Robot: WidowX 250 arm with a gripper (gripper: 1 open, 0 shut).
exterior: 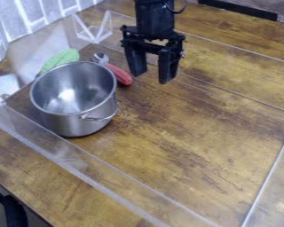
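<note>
The black gripper [153, 62] hangs over the wood surface at the upper middle, right of a red elongated object [121, 75]; its two fingers stand apart with nothing visible between them. A steel pot [74, 112] sits at the left. Behind it lies a pale green object [58, 61], and a small silver item shows beside the red one, partly hidden.
The wood table [192, 151] is clear across the right and front. A clear plastic border or wall runs along the left and back left, and another edge lies at the far right.
</note>
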